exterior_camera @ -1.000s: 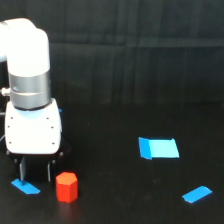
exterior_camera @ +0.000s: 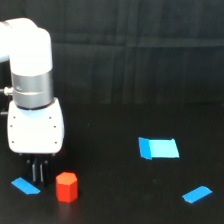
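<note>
A red block [exterior_camera: 66, 187] sits on the black surface at the lower left. Just left of it, my gripper [exterior_camera: 39, 172] points down from the white arm [exterior_camera: 35, 125]. Its dark fingers appear close together, low over the surface and apart from the red block. The dark background hides whether a gap remains between them. Beside the fingers, to their left, lies a flat blue piece [exterior_camera: 25, 186].
A pale cyan square [exterior_camera: 164, 149] with a blue strip [exterior_camera: 144, 149] at its left edge lies right of centre. Another blue strip [exterior_camera: 197, 194] is at the lower right. The surface between the red block and these pieces is clear.
The gripper's fingers stood farther apart a second ago and now look close together. The arm's lower part has shifted slightly. The red block and the blue pieces look unmoved.
</note>
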